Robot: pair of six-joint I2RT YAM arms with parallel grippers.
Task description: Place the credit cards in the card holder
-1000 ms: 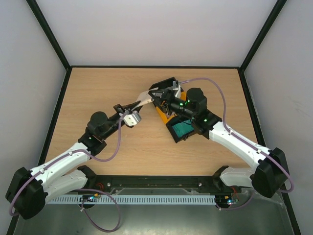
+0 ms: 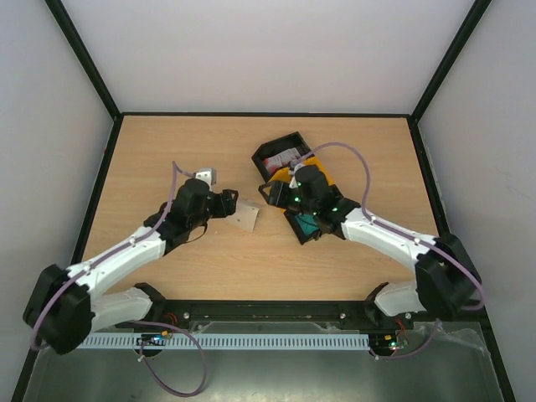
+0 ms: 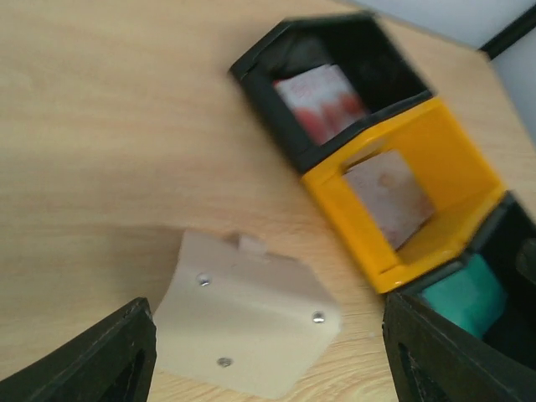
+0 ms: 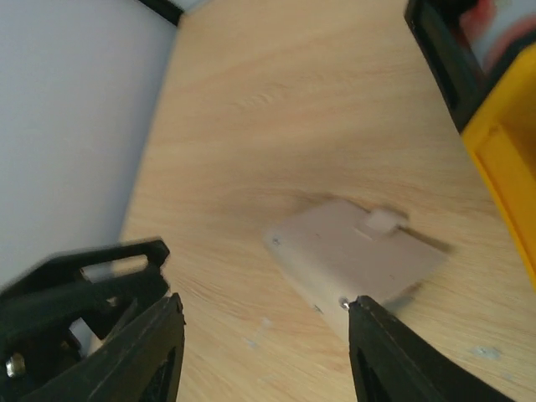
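Note:
The pinkish-beige card holder (image 2: 244, 218) with its small metal snaps lies on the table, partly folded and a bit raised, between my two grippers. My left gripper (image 2: 229, 203) is open just to its left; in the left wrist view the card holder (image 3: 243, 322) shows between and beyond the spread fingers. My right gripper (image 2: 266, 193) hangs to the upper right of it, fingers (image 4: 394, 356) apart and nothing held. Flat, card-like items lie in the bins: red-and-white (image 3: 322, 100) and pale pink (image 3: 389, 197). I cannot tell whether any card is inside the holder.
A black bin (image 3: 272, 126), a yellow bin (image 3: 347, 230) and another black bin with a teal item (image 3: 469, 293) stand in a slanting row on the right. My right arm covers part of them from above. The table's left and front are clear.
A second ago the card holder was up between both grippers; now it lies on the table. Both grippers have now let go and drawn apart on either side of it, the right one mostly moving down.

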